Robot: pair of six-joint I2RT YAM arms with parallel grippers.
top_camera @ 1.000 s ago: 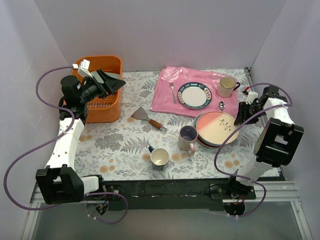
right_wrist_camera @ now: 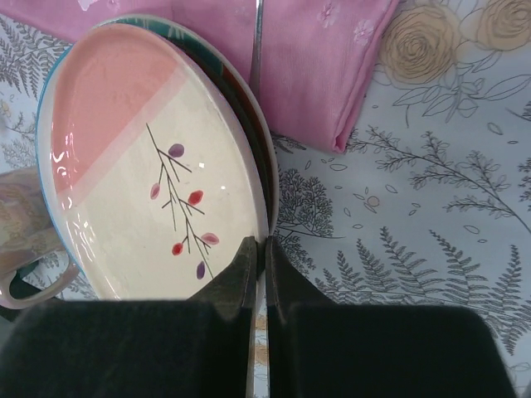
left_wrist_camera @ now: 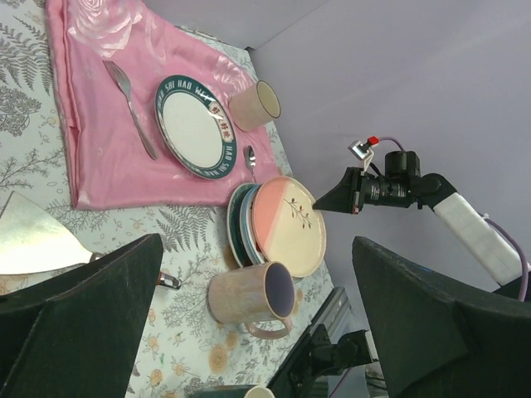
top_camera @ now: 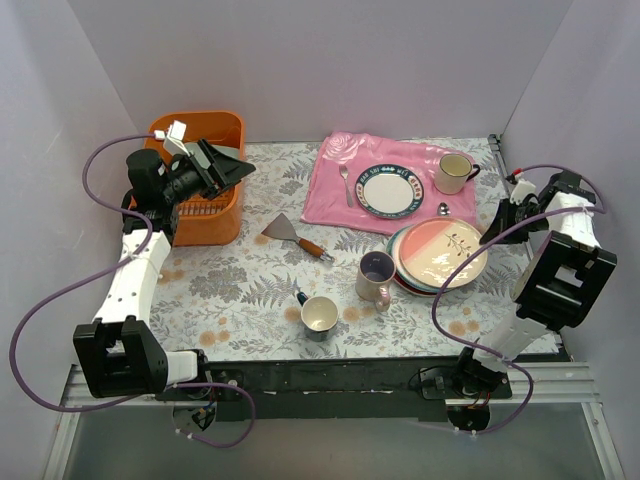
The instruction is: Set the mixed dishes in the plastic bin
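Observation:
A stack of plates (top_camera: 438,258) lies at the table's right, topped by a pink-and-cream plate with a twig design (right_wrist_camera: 141,191). My right gripper is shut on that top plate's right rim. The orange plastic bin (top_camera: 228,222) stands at the back left, my left gripper (top_camera: 220,170) open above it, with nothing between its fingers. A white plate with green rim (top_camera: 390,205), a fork (top_camera: 346,192) and a spoon (top_camera: 443,210) lie on the pink cloth, with a cream mug (top_camera: 451,175).
A lilac mug (top_camera: 375,280) stands left of the stack, a small mug (top_camera: 319,318) at the front centre, a scraper (top_camera: 281,228) left of centre. Walls border the table at back and sides.
My right gripper and arm have shifted rightward over the last second, and the top plate appears slightly drawn along with them. The left arm has barely moved.

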